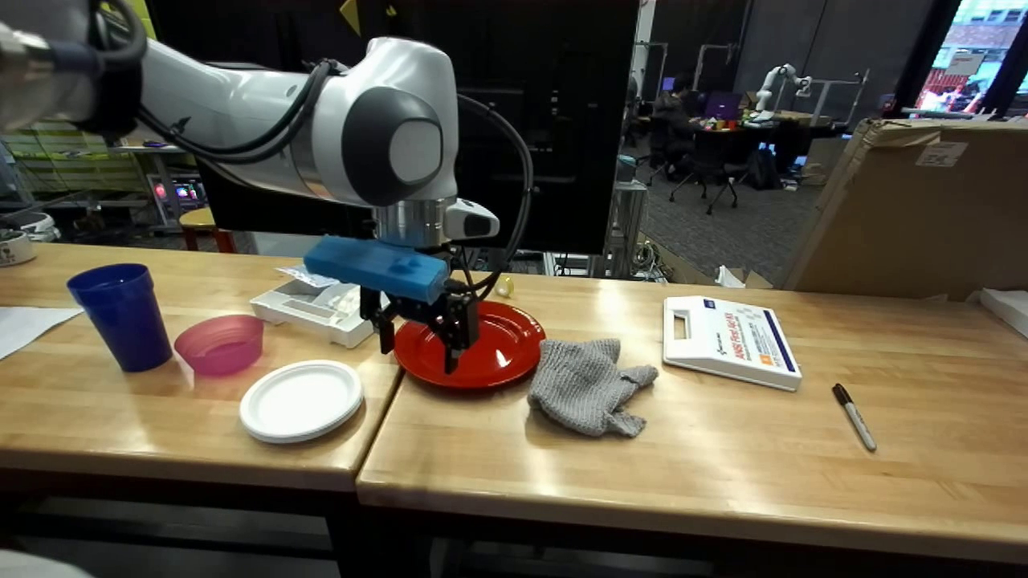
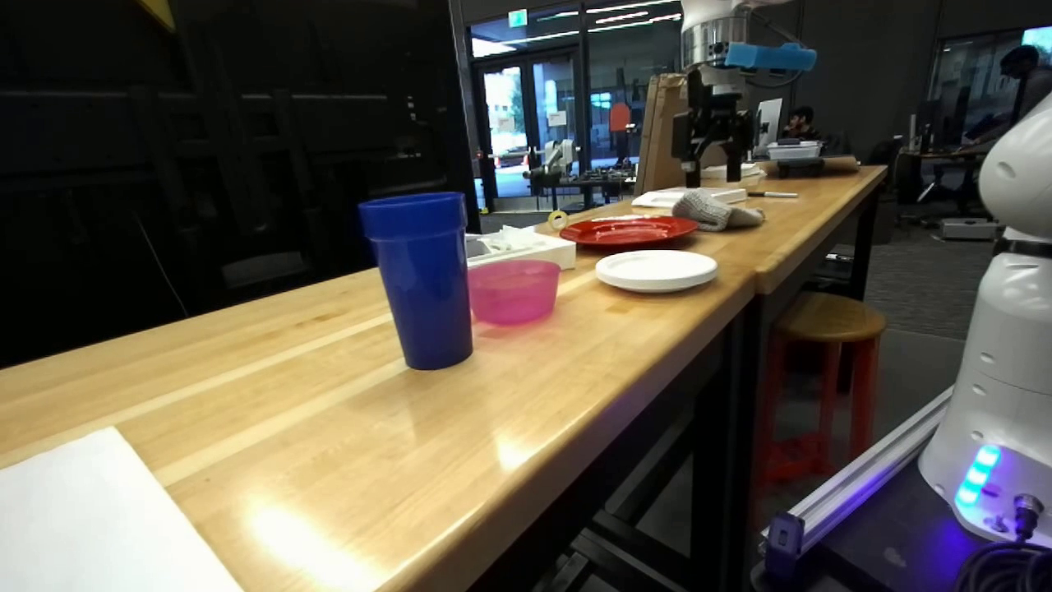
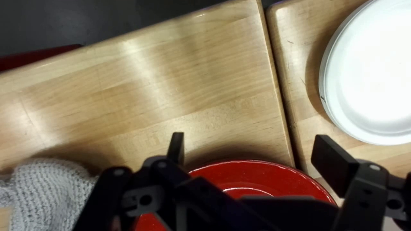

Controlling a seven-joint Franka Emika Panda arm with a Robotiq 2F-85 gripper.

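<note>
My gripper (image 1: pixel 420 352) hangs above the red plate (image 1: pixel 507 362), its fingers spread wide apart and nothing between them. In the wrist view one fingertip (image 3: pixel 176 148) shows at the left and the other at the right, with the red plate (image 3: pixel 254 172) below and partly hidden by the gripper body. Left of the red plate in exterior view 1 lies a white plate (image 1: pixel 301 400). A crumpled grey knitted cloth (image 1: pixel 582 387) rests just right of the red plate.
A blue cup (image 1: pixel 122 318), a pink bowl (image 1: pixel 221 345) and a white tray (image 1: pixel 316 307) stand to the left. Farther right lie a first aid kit (image 1: pixel 729 339) and a marker (image 1: pixel 854 417). A seam between two tabletops runs beside the white plate. The front right of the table is clear.
</note>
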